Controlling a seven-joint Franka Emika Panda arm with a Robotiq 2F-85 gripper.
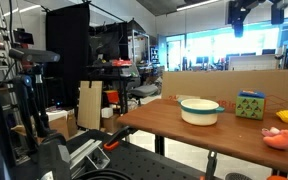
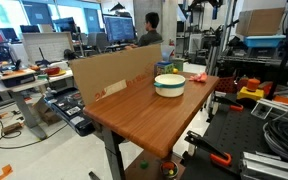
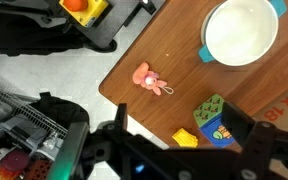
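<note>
My gripper hangs high above the table at the top right of exterior view 1. In the wrist view its dark fingers stand wide apart, and nothing is held between them. Below lies a pink toy with a thin, pale, string-like part; it rests near the table's edge. A green and blue block stands upright farther back, with a yellow object beside it. The white bowl with teal trim sits to the left of these in exterior view 1 and looks empty from above.
The wooden table has a wide bare area in front of the bowl. A cardboard panel stands along one long side. A dark clamp with orange parts projects near the table's edge.
</note>
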